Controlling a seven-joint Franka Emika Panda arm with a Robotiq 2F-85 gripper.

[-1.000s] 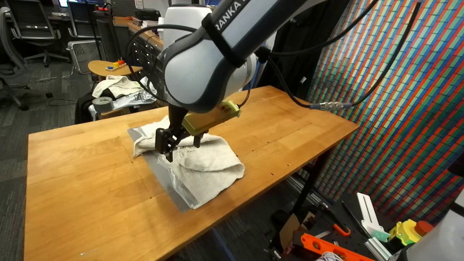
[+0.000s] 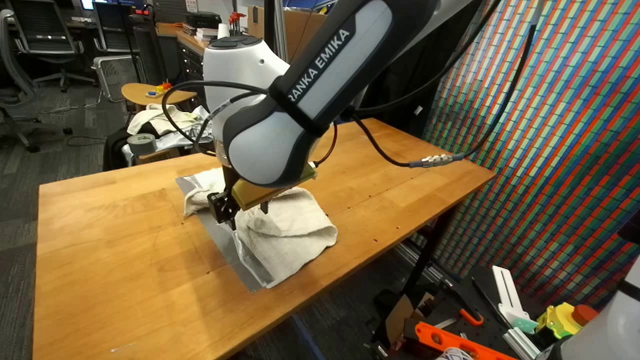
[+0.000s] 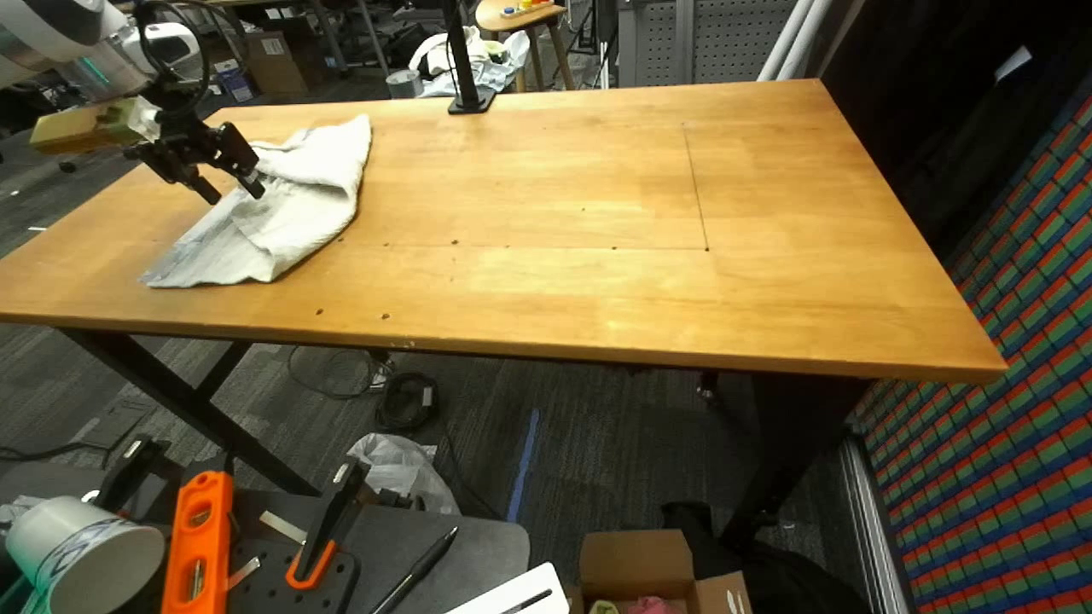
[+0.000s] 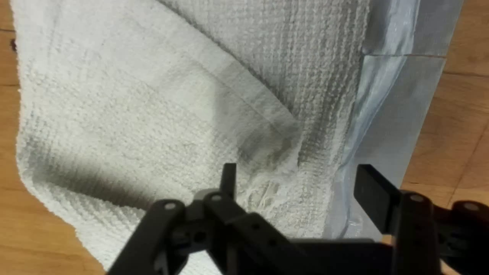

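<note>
A whitish towel (image 2: 288,231) lies rumpled on the wooden table, with one corner folded over on itself, as the wrist view shows (image 4: 183,91). Grey tape (image 4: 403,114) runs along one edge of the cloth. Above the towel hangs my gripper, its two black fingers spread apart with only a view of cloth and tape beneath them. In exterior view 2 the gripper (image 3: 237,194) is over the towel (image 3: 297,210), close to its surface; whether a fingertip touches it I cannot tell.
Most of the table (image 3: 573,205) is bare. A black post (image 3: 466,61) stands at its far edge. Off the table, a cart holds an orange level (image 3: 198,542), a white cup (image 3: 87,558) and clamps.
The arm has come down and slightly to the left in exterior view 1, bringing the gripper closer to the towel. The towel looks unmoved.
</note>
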